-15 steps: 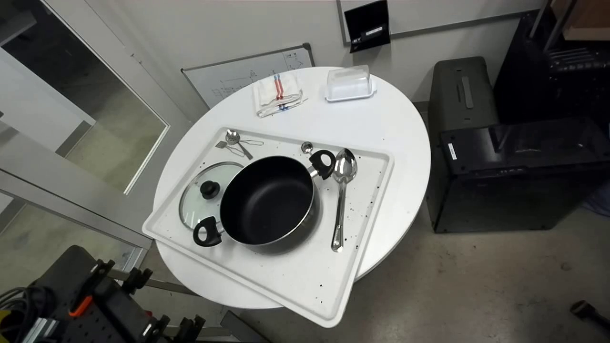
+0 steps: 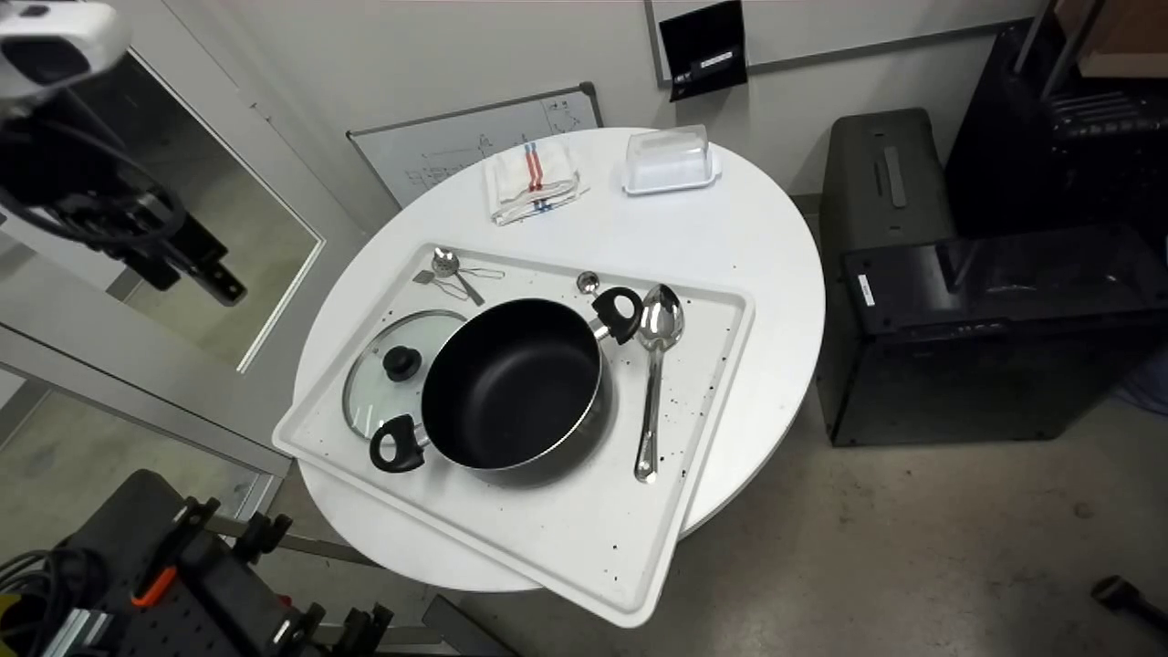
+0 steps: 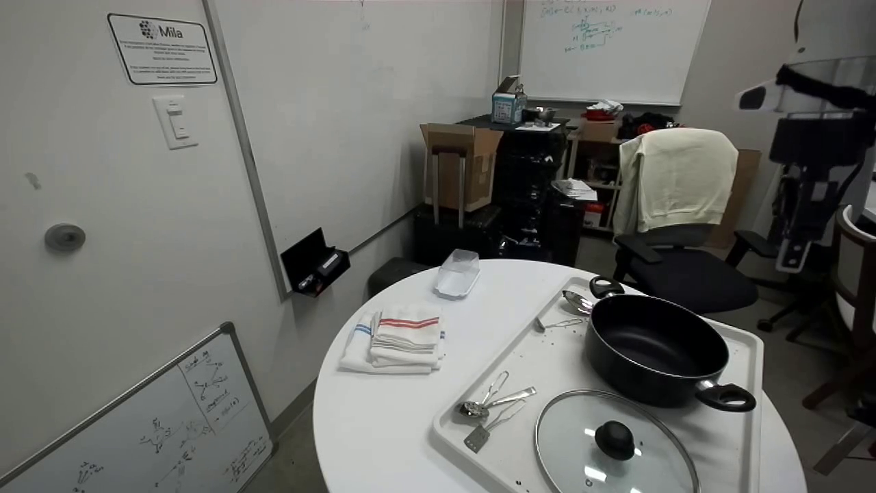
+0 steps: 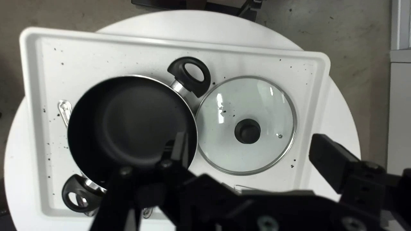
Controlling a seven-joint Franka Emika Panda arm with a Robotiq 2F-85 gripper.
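Observation:
High at the left edge of exterior view 1, my gripper (image 2: 195, 280) hangs clear of the table, its fingers apart and empty. In the wrist view its two fingers (image 4: 334, 163) stand wide, one over the pot side and one past the lid. Below sits a black two-handled pot (image 2: 512, 383), uncovered and empty, on a white tray (image 2: 569, 547). Beside it lies a round glass lid (image 4: 215, 142) with a black knob (image 4: 247, 131). A large metal spoon (image 2: 653, 383) rests on the pot's other side. Several small utensils (image 3: 493, 411) lie near one tray edge.
Folded striped towels (image 3: 402, 341) and a clear-covered butter dish (image 2: 669, 164) stand on the round white table (image 2: 756, 241), off the tray. Bare tabletop lies between them and the tray. Black cases (image 2: 985, 328) stand on the floor beyond.
Everything on the table stays where it was.

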